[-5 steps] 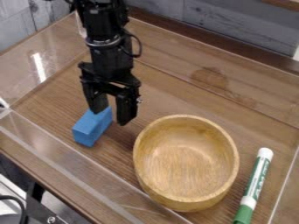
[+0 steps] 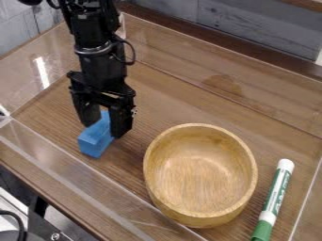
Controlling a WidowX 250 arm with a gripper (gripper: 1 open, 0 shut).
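Observation:
A black robot arm hangs from the top left, its gripper [image 2: 104, 118] low over a blue block [image 2: 96, 143] on the wooden table, with fingers spread open around or just above the block's back end. Whether they touch it I cannot tell.
A round wooden bowl [image 2: 199, 175] stands at the front right. A green and white marker [image 2: 276, 200] lies to its right. The back of the wooden table [image 2: 233, 75] is clear.
My gripper has moved left, over the blue block, from a position reaching slightly right of it. The block looks unmoved.

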